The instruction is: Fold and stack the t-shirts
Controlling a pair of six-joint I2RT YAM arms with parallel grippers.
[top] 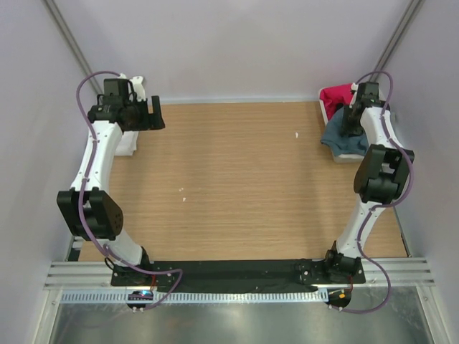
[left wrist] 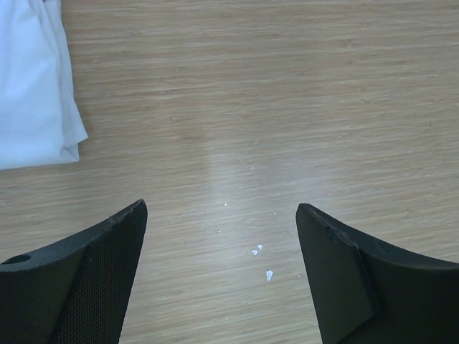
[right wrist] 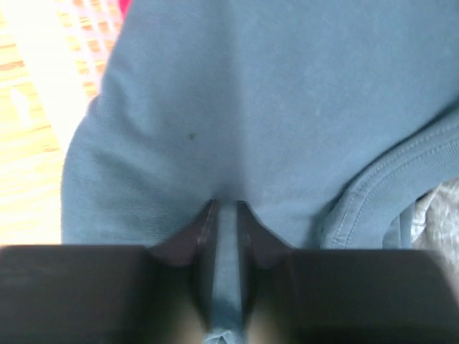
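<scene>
At the far right, a blue-grey t-shirt [top: 338,139] hangs over the front of a white bin [top: 346,159], with a red garment [top: 334,96] behind it. My right gripper is down on the blue-grey shirt, its fingertips close together around a narrow strip of fabric; whether it grips is unclear. A grey speckled cloth [right wrist: 434,222] shows beside it. A folded white shirt [left wrist: 32,107] lies on the left of the table, partly under the left arm in the top view. My left gripper stands open beside it with nothing between its fingers.
The wooden table [top: 222,183] is bare across the middle, apart from a few small white specks. Pale walls border it at the back and both sides.
</scene>
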